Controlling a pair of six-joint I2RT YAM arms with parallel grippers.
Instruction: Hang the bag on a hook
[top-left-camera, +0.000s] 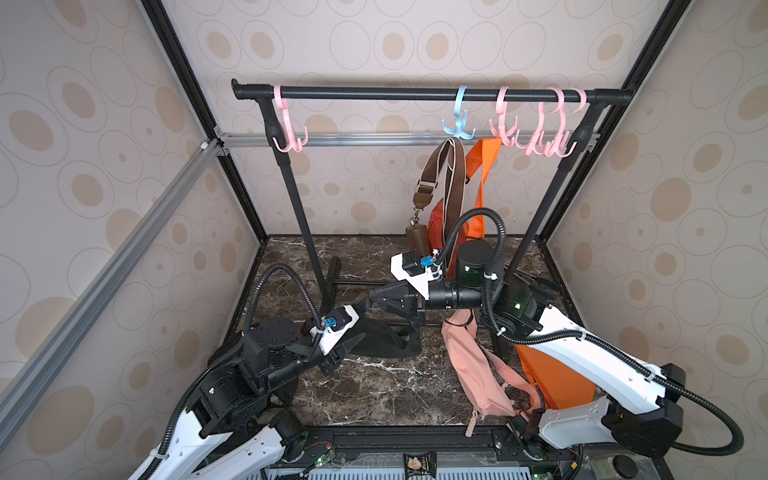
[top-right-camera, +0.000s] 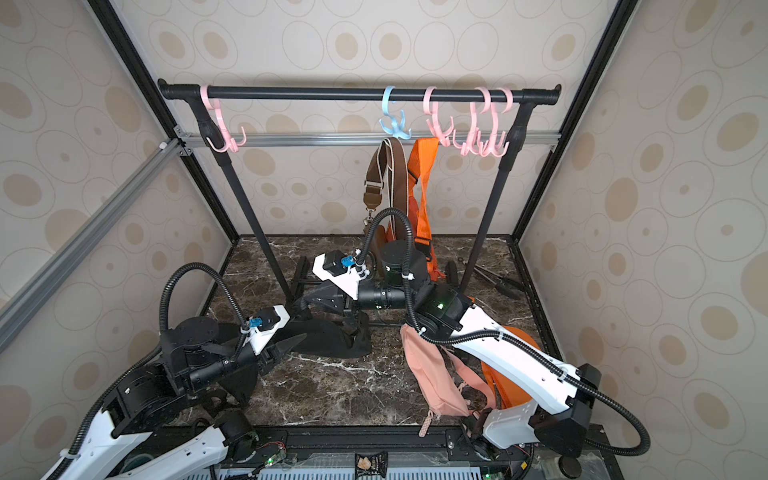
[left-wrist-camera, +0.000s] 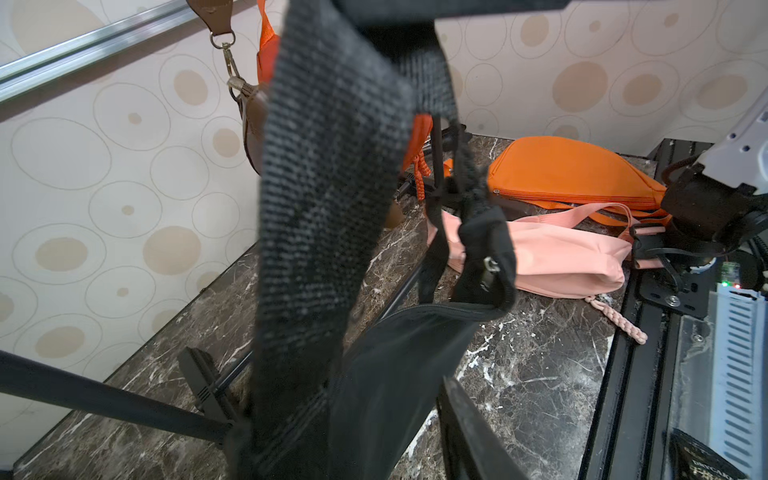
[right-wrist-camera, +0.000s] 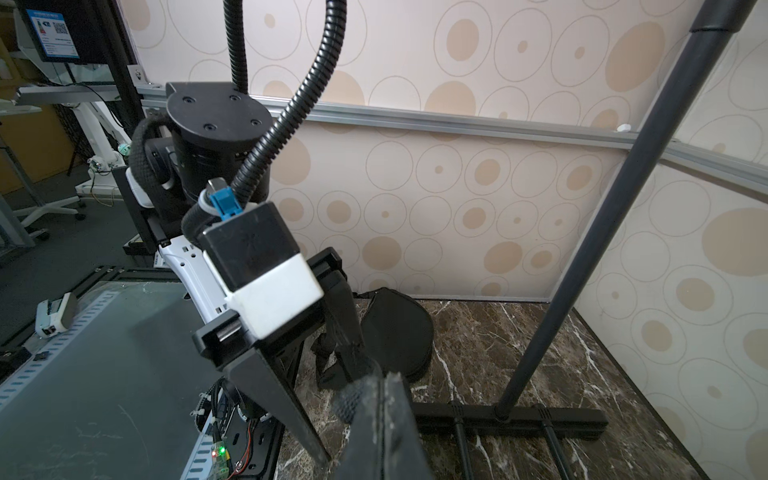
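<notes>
In the left wrist view, a black bag (left-wrist-camera: 400, 364) hangs below its wide black strap (left-wrist-camera: 328, 208), which rises close in front of the camera. At the strap's top is my right gripper, its fingers together on the webbing. My left gripper (top-left-camera: 361, 323) stands just below and left of it. Its fingers are apart, one finger (left-wrist-camera: 472, 432) showing beside the bag, with part of the strap near the gap. The strap hides its other finger. On the rail (top-left-camera: 360, 93) hang a blue hook (top-left-camera: 459, 120) and several pink hooks, one (top-left-camera: 288, 128) alone at the left end.
Behind my right arm, brown (top-left-camera: 454, 176) and orange straps (top-left-camera: 478, 176) hang near the blue hook. A pink bag (top-left-camera: 477, 368) and an orange bag (top-left-camera: 560, 376) lie at the right. The black bag (right-wrist-camera: 400, 332) rests near my left arm. The rail's stretch between the lone pink hook and the blue hook is bare.
</notes>
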